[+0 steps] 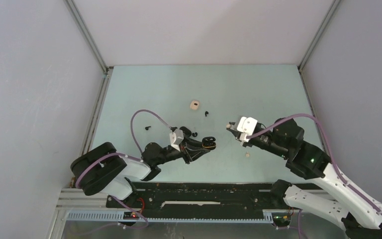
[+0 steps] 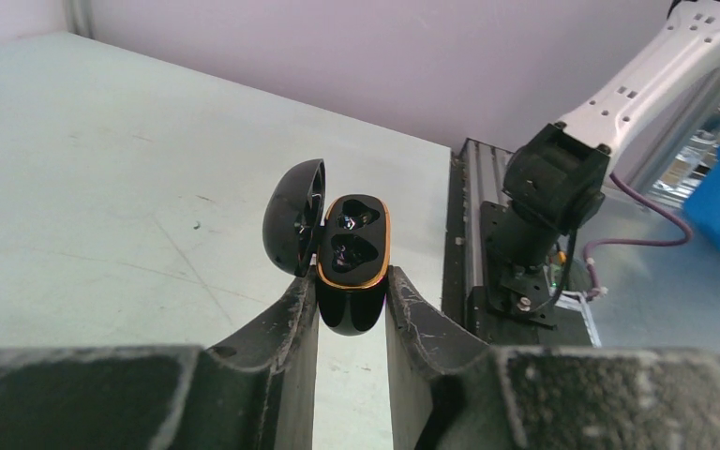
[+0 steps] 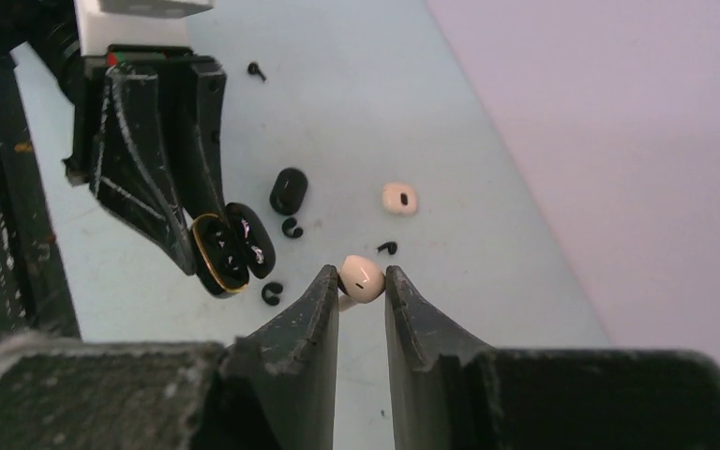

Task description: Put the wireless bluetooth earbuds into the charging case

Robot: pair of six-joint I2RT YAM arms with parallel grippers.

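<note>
My left gripper is shut on the black, gold-rimmed charging case, held upright with its lid open; its two wells face up. My right gripper is shut on a white earbud, raised to the right of the case in the top view. Another white earbud lies on the mat at the front right.
A white case, a black case and several small black earbuds lie on the middle and left of the mat. The back right is clear.
</note>
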